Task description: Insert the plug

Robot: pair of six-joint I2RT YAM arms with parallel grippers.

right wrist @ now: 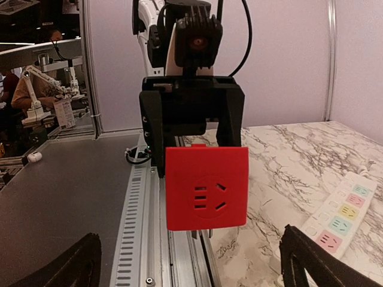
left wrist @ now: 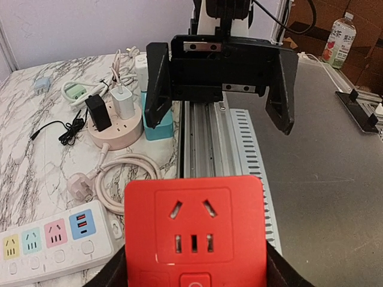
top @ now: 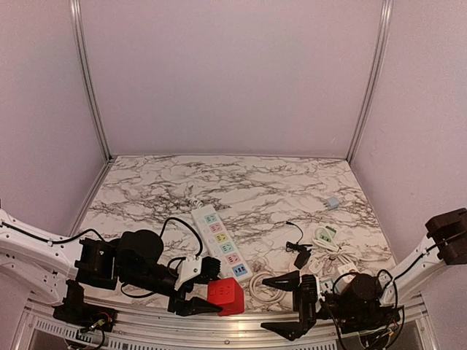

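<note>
A red cube socket [top: 225, 297] [left wrist: 195, 230] [right wrist: 206, 188] is held at the front edge in my left gripper [top: 206, 297], shut on it; its socket holes face up and toward the right arm. My right gripper [top: 277, 305] stands open and empty to the right of the cube, facing it, with a gap between them. Several plugs sit on a round pink power strip [left wrist: 114, 131] behind the right gripper in the left wrist view, and a loose pink plug [left wrist: 80, 186] lies on its coiled cable.
A long white power strip [top: 219, 237] lies behind the cube. A black adapter [top: 302, 257], tangled cables and a small pale blue adapter [top: 332, 203] lie on the right. The back of the marble table [top: 226, 175] is clear.
</note>
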